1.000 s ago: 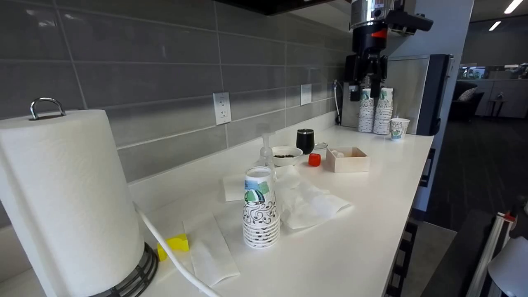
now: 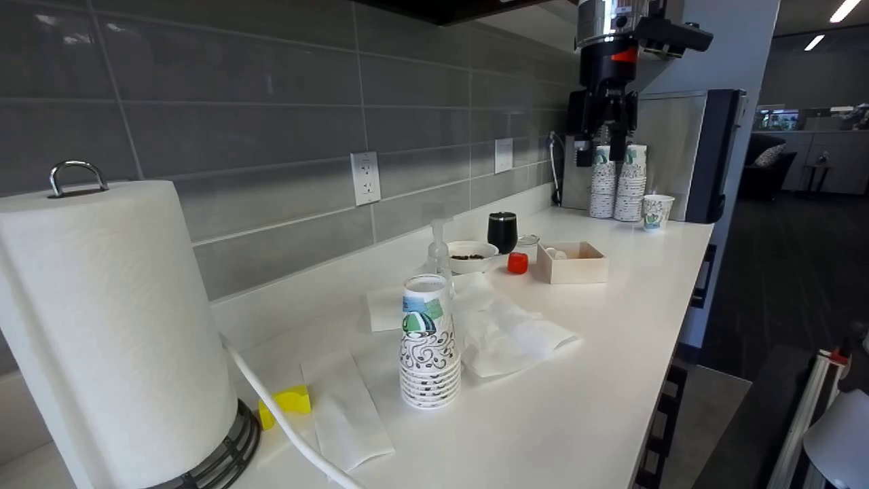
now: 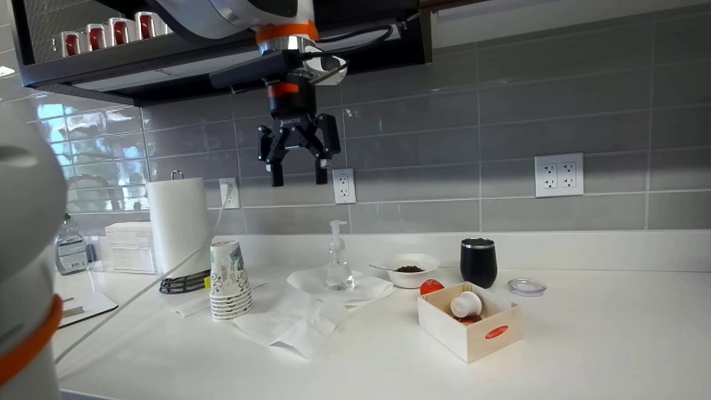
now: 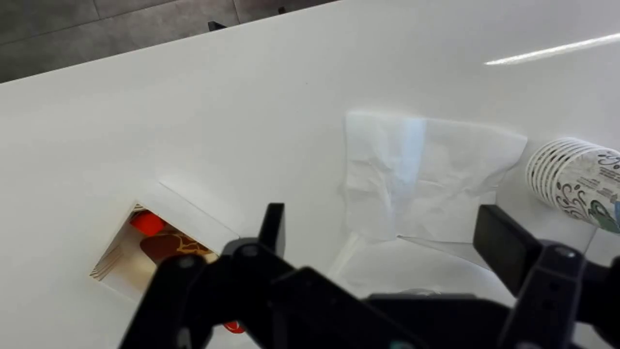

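Note:
My gripper (image 3: 298, 180) hangs high above the counter, its fingers apart and nothing between them. In the wrist view, the open gripper looks down over a crumpled white napkin (image 4: 430, 174). A stack of patterned paper cups (image 3: 230, 283) stands upside down beside that napkin. On the right side of exterior view 2, a small wooden box (image 3: 460, 340) holds a white cup-like item (image 3: 466, 304) and something red. Behind the box sit a red object (image 3: 431, 286) and a black tumbler (image 3: 478, 262). A clear pump bottle (image 3: 339, 263) stands near a white bowl (image 3: 420, 261) with dark contents.
A paper towel roll (image 2: 114, 326) and a white cable (image 2: 285, 424) occupy the near end in exterior view 1. More stacked cups (image 2: 616, 191) stand at the far end. Over the counter runs a dark shelf (image 3: 86, 63). The counter's front strip is clear.

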